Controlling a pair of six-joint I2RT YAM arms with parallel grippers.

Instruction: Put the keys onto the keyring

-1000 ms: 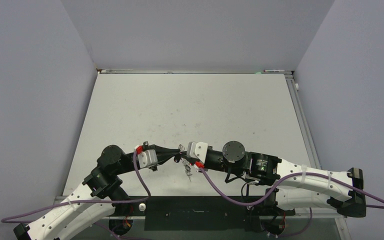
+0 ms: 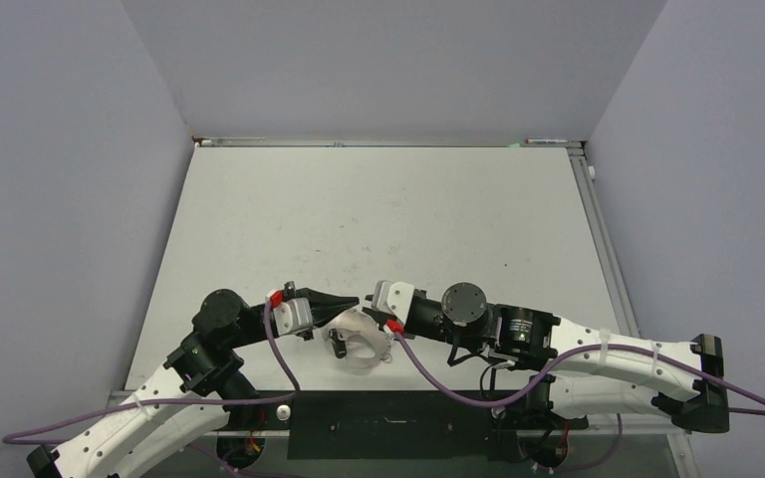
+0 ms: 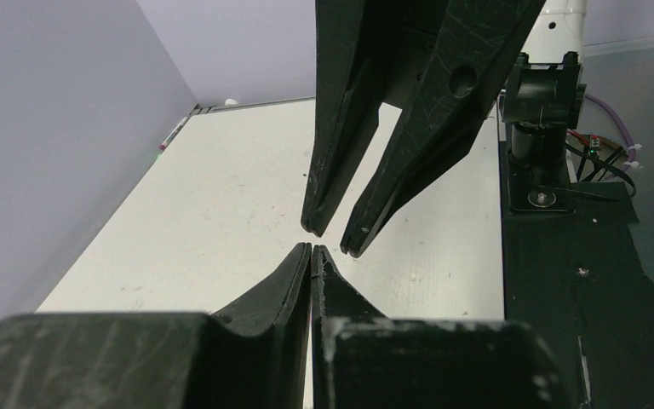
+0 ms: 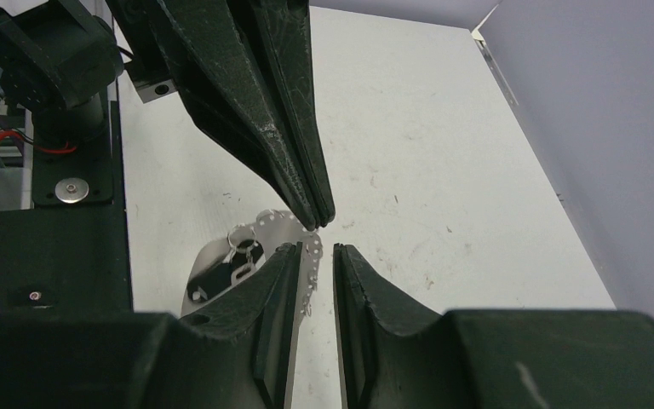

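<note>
My left gripper is shut, its two fingers meeting with nothing between them. Facing it, my right gripper stands slightly open, a narrow empty gap between its fingertips. The tips of both grippers are close together above the front of the table. Below them is the key bunch: a flat metal plate (image 2: pixel 354 324) with a large hole, a black key or fob (image 4: pixel 216 279) and wire rings (image 4: pixel 240 237). It looks blurred, so I cannot tell whether it rests on the table or which keys are on which ring. The left wrist view does not show it.
The white table (image 2: pixel 379 219) is bare behind the arms. A black strip (image 2: pixel 388 428) runs along the front edge between the arm bases. Grey walls (image 2: pixel 50 199) stand at the sides and back.
The rings and keys that hung between both grippers' fingertips have left them and are now lower. The left gripper has hardly moved.
</note>
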